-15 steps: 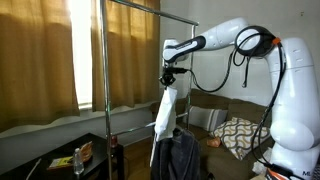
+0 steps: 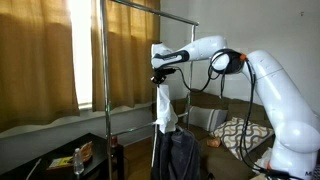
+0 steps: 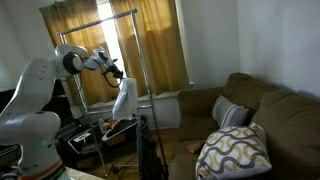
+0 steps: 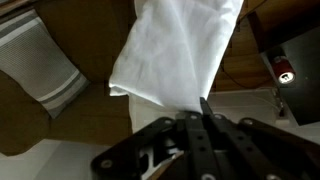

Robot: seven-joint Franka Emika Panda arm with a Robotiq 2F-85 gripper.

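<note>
A white cloth (image 2: 166, 108) hangs down from my gripper (image 2: 157, 81), high beside the metal rack (image 2: 104, 70). Its top reaches the fingertips, and in the wrist view the gripper is shut with the white cloth (image 4: 176, 55) bunched at its fingers. From the other side, the cloth (image 3: 125, 100) shows below the gripper (image 3: 121, 76), within the outline of the rack (image 3: 147, 80). Whether the cloth touches a rack bar cannot be told. A dark garment (image 2: 180, 156) hangs lower down, partly behind the cloth.
A dark table (image 2: 50, 172) with a red-labelled bottle (image 2: 78, 160) stands at the left. Behind the rack are tan curtains (image 2: 130, 50). A brown sofa (image 3: 205, 105) with patterned cushions (image 3: 232, 152) fills the other side.
My gripper has shifted a little to the left in exterior view 1, the arm reaching further out and its upper part sitting lower. The white cloth has moved along with it.
</note>
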